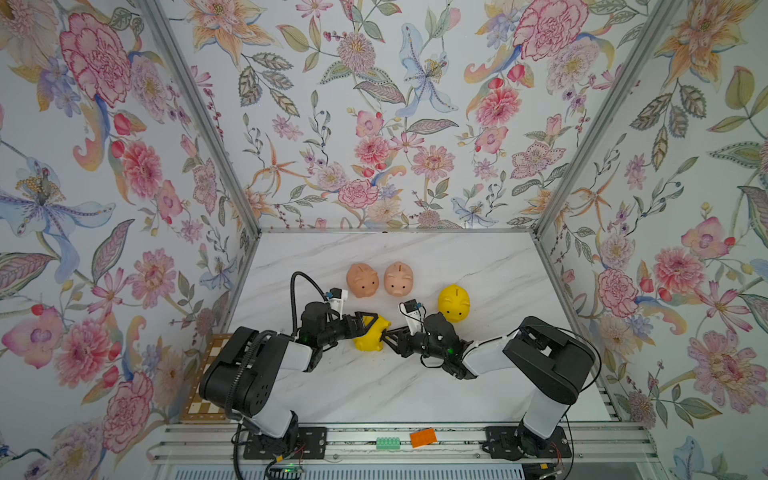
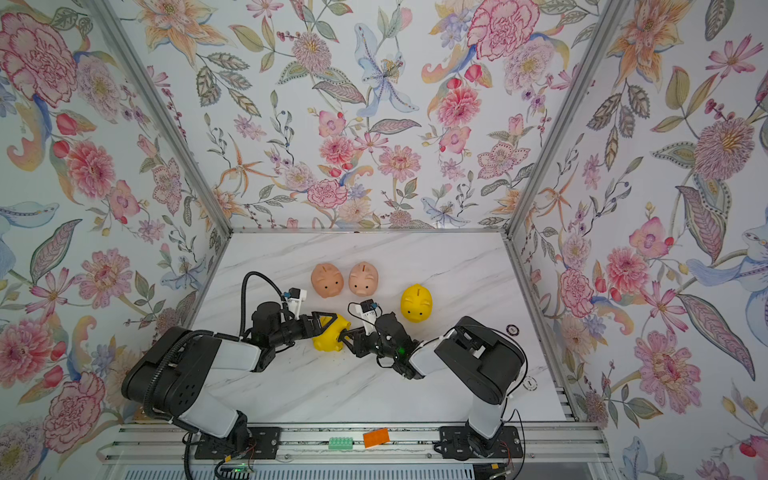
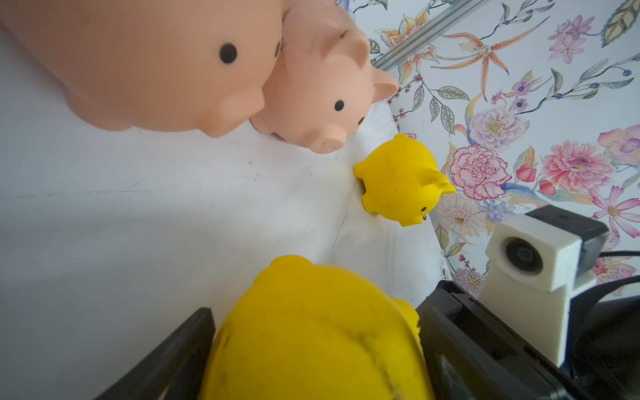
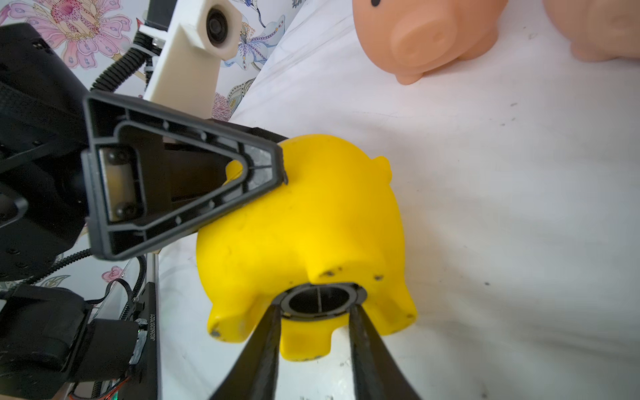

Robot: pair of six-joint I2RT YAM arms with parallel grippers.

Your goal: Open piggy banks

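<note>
A yellow piggy bank [image 1: 369,341] is gripped by my left gripper, whose fingers lie along both of its sides. It is turned so that its underside, with a round black plug [image 4: 318,301], faces the right wrist camera. Just short of that plug are the fingertips of my right gripper, part open and with nothing seen between them. A second yellow piggy bank [image 1: 453,304] stands upright behind the right arm. Two pinkish piggy banks, one on the left [image 1: 362,280] and one on the right [image 1: 398,279], stand side by side at the back.
Free white tabletop [image 1: 496,268] lies at the back right, with more clear surface in front of the arms. A checkered board [image 1: 209,376] is partly hidden behind the left arm. Green [image 1: 388,443] and orange [image 1: 423,437] pieces sit on the front rail.
</note>
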